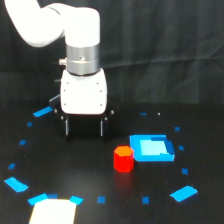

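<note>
A small red block (123, 160) with a roughly hexagonal top stands on the dark table, right of centre. Just behind it and to its right lies a blue square (140, 150) with a pale patch in its middle. Up and to the left of the red block hangs my gripper (85, 128), under the white hand. Its dark fingers are faint against the background but stand wide apart, so it looks open, with nothing visible between them.
A cream square (52, 212) with blue at its corners sits at the bottom left edge. Flat blue strips (183, 193) and several small blue marks are scattered on the black surface. The area right of the blue square looks largely clear.
</note>
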